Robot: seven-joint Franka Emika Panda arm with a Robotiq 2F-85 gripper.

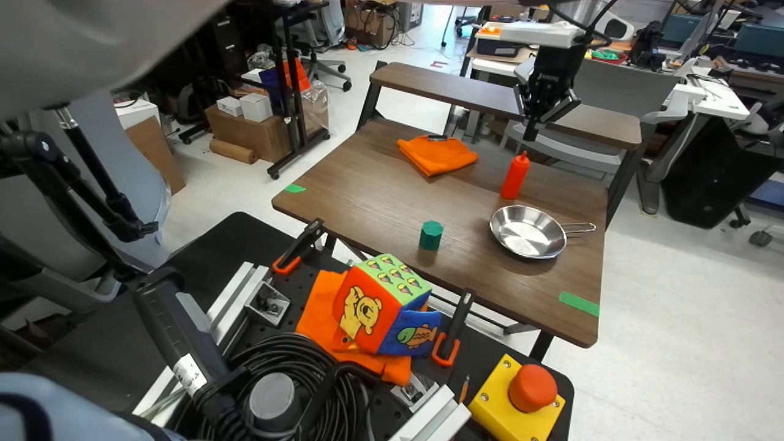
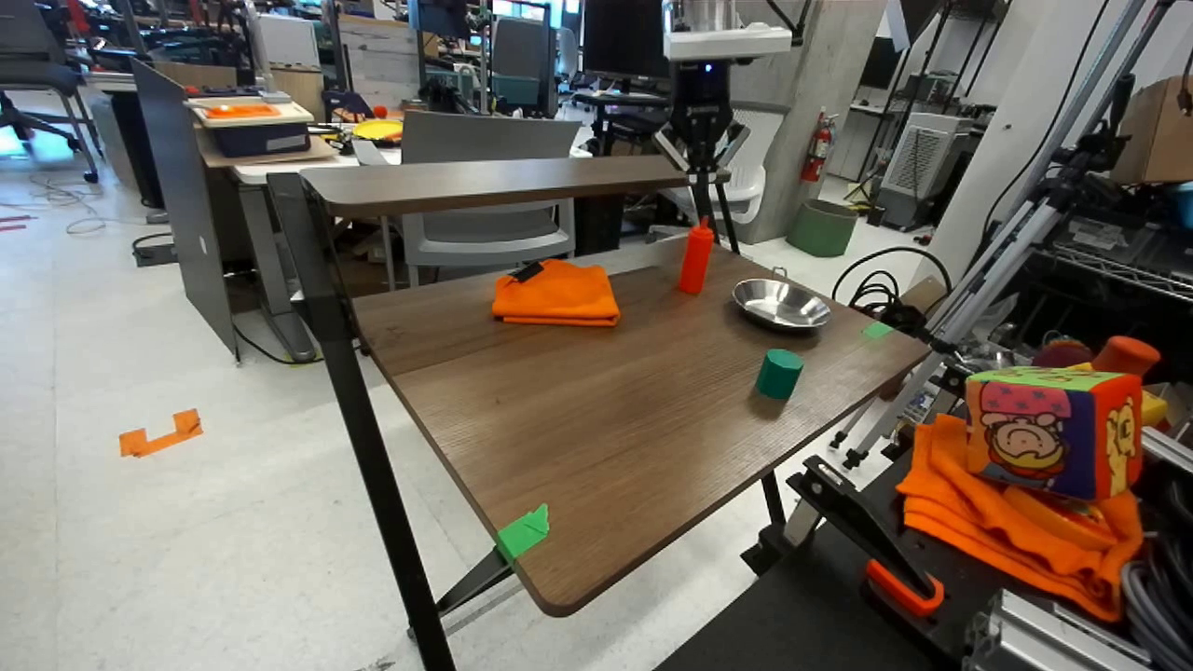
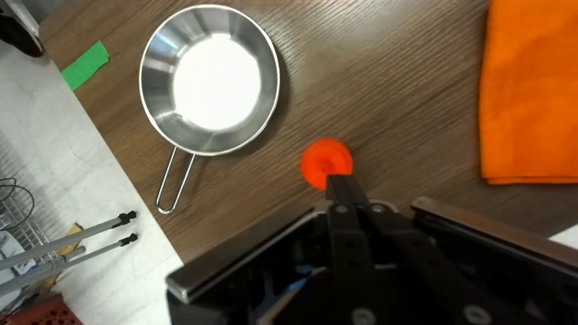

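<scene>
Upright on the wooden table stands a red squeeze bottle (image 1: 515, 177), seen from above in the wrist view as a round red top (image 3: 323, 157). My gripper (image 1: 530, 135) hangs over it, its fingers pressed together with nothing visible between them. In the wrist view, the shut fingertips overlap the lower edge of the bottle's top. Exterior view 2 has the bottle (image 2: 695, 259) below the gripper (image 2: 701, 179), but I cannot tell how small the gap is. A steel pan (image 3: 215, 81) lies nearby on the table. A green cup-like piece (image 1: 430, 235) stands closer to the front edge.
A folded orange cloth (image 1: 437, 154) lies toward the back left, a dark item on it. The raised shelf (image 1: 448, 89) runs along the table's rear edge. Free tabletop (image 2: 604, 414) spreads around the green piece. A soft picture cube (image 1: 382, 305) sits on the black bench.
</scene>
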